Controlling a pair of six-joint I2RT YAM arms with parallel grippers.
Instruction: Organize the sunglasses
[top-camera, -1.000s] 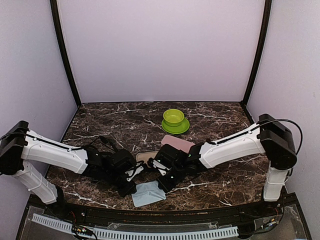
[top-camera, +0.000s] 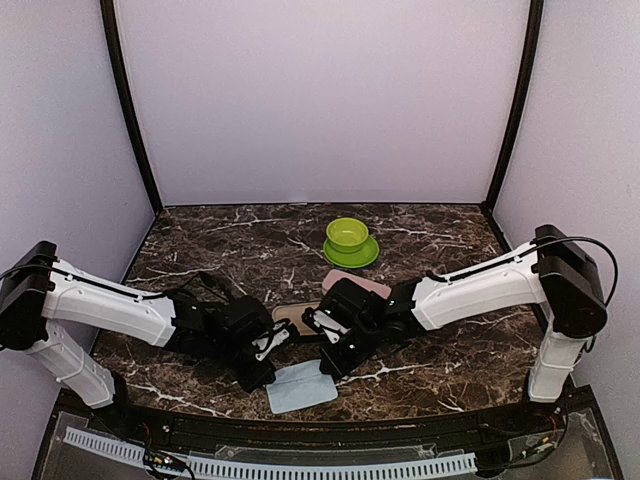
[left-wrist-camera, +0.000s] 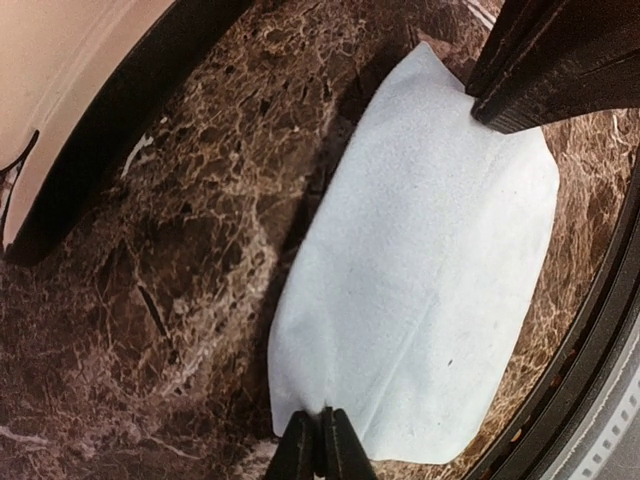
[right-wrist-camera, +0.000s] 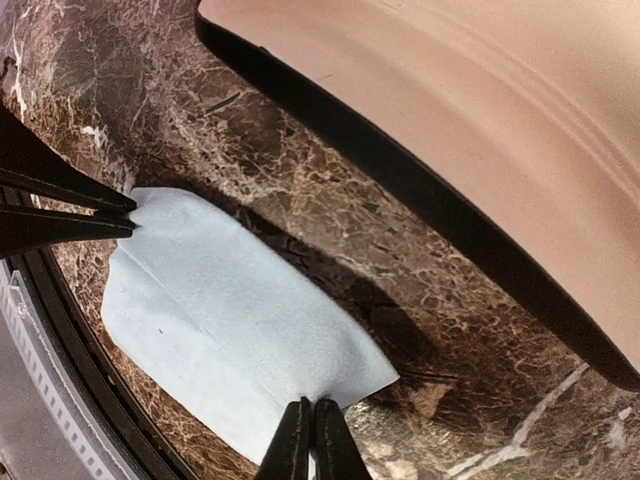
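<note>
A pale blue cloth (top-camera: 303, 397) lies on the dark marble table near its front edge, spread between my two grippers. My left gripper is shut on one corner of this cloth (left-wrist-camera: 400, 270). On the opposite side, my right gripper pinches the corner of the cloth (right-wrist-camera: 230, 270) between its closed fingers. Slight creases run along the cloth from one gripper to the other. Behind the grippers sits a tan case (top-camera: 290, 312), partly covered by the arms; its beige side (right-wrist-camera: 480, 130) fills the right wrist view's upper right. No sunglasses can be made out.
A green bowl (top-camera: 347, 234) stands on a green plate (top-camera: 351, 258) further back. A pink object (top-camera: 372, 284) lies partly hidden behind the right arm. The table's dark front rail (top-camera: 300, 432) runs close to the cloth. Open marble shows at the back left and right.
My right gripper has moved slightly to the right, drawing its side of the cloth along. The cloth looks flatter and wider than before. The left arm has barely moved.
</note>
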